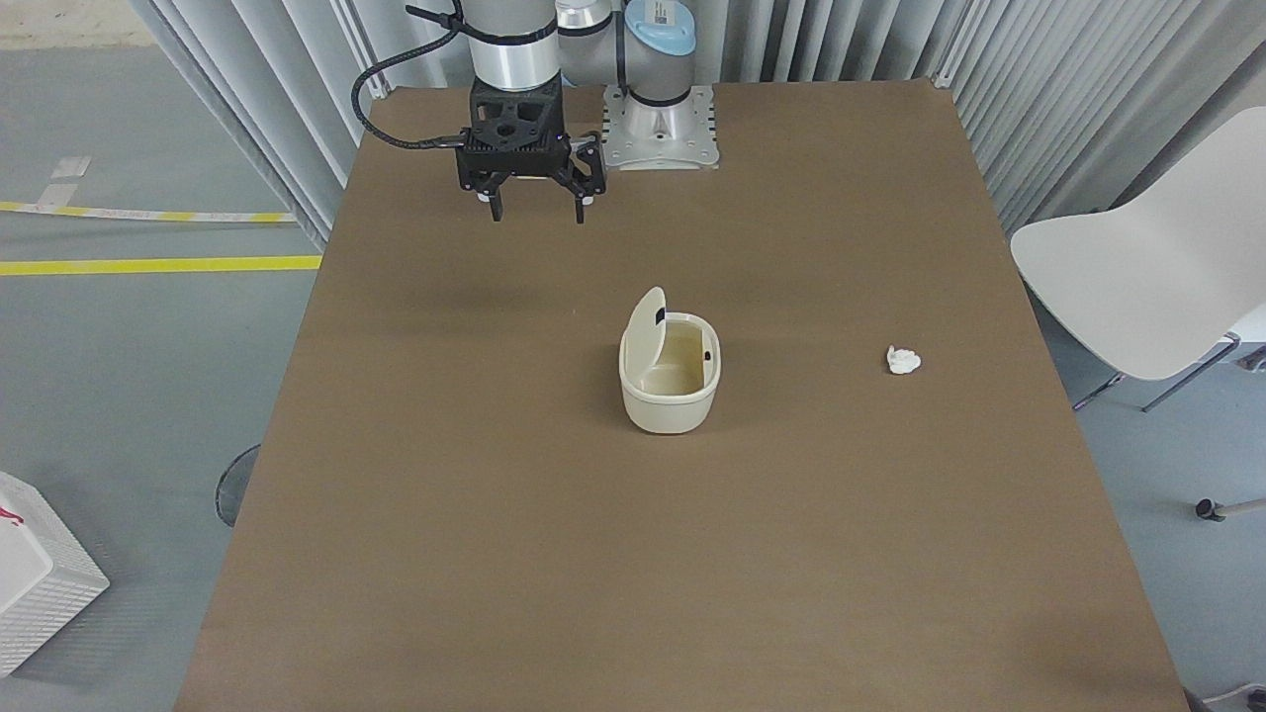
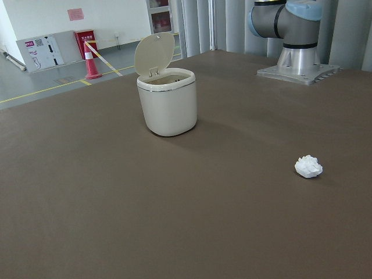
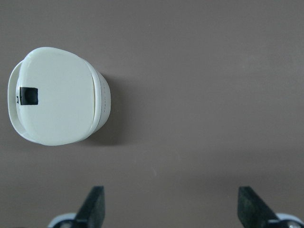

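Observation:
A small cream bin [image 1: 671,403] stands mid-table with its lid [image 2: 154,53] raised; in the left view it is the white container [image 2: 168,107], and in the wrist view [image 3: 57,95] it sits at upper left. A crumpled white paper [image 1: 902,361] lies to its right, also seen in the left view as a white wad [image 2: 308,167]. My gripper [image 1: 535,214] hangs behind the bin at the back of the table, its fingers spread open with nothing between them.
The brown table [image 1: 665,546] is otherwise clear. The robot base [image 1: 659,142] stands at the back edge. A white chair [image 1: 1151,273] is beside the right edge, a grey curtain behind.

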